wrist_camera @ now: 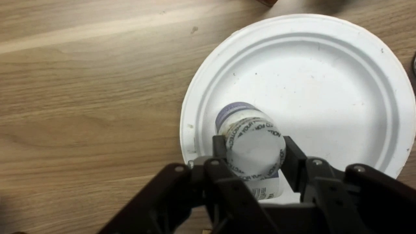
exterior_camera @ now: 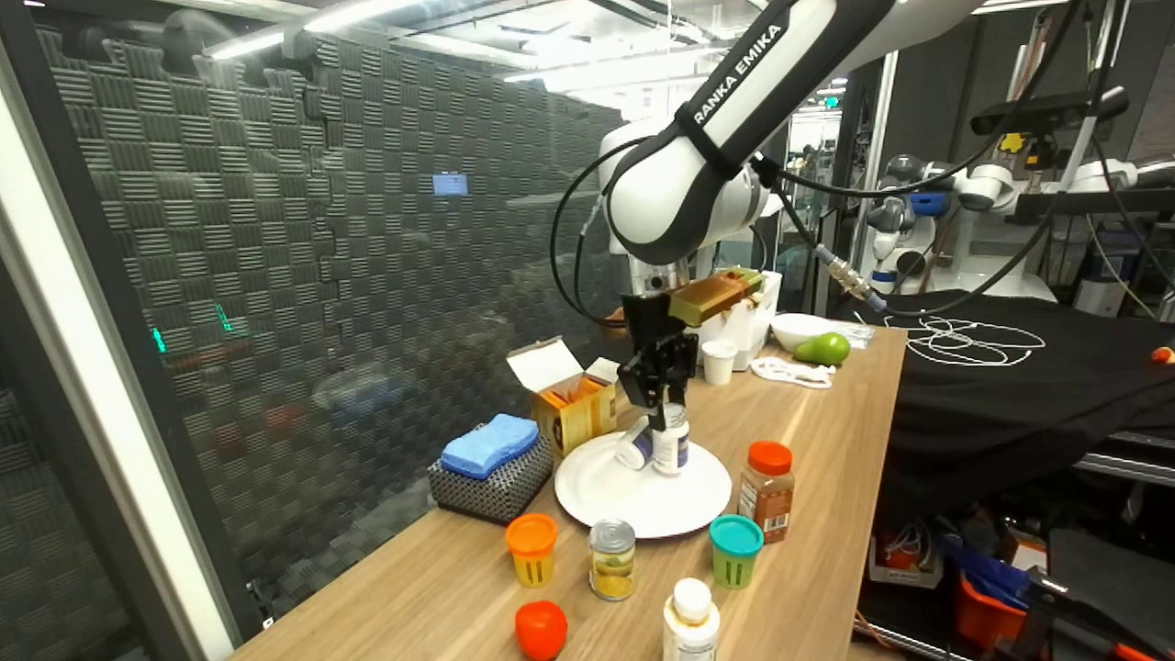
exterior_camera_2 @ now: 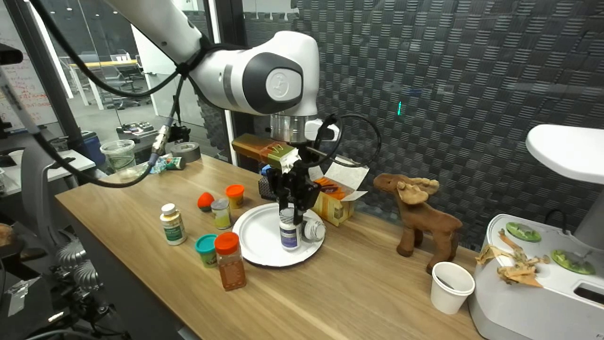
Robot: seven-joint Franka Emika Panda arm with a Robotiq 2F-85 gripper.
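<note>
My gripper is shut on the cap end of a white bottle with a purple label [exterior_camera_2: 290, 236], fingers on either side of its printed seal. In exterior view 2 this bottle is upright over the white plate [exterior_camera_2: 255, 249]; whether its base touches the plate I cannot tell. A second white bottle [exterior_camera_2: 314, 230] leans over or lies tilted right beside it, at the plate's edge near the open box. From the wrist view, this other bottle [wrist_camera: 269, 190] is mostly hidden under the held one and the fingers.
An open yellow box [exterior_camera: 578, 413] and a dark basket with a blue cloth [exterior_camera: 490, 445] stand behind the plate. A red-capped jar [exterior_camera: 767, 490], a teal-lidded tub [exterior_camera: 734, 551], a can [exterior_camera: 612, 560] and an orange tub [exterior_camera: 531, 550] surround its front. Bare table lies right of the plate.
</note>
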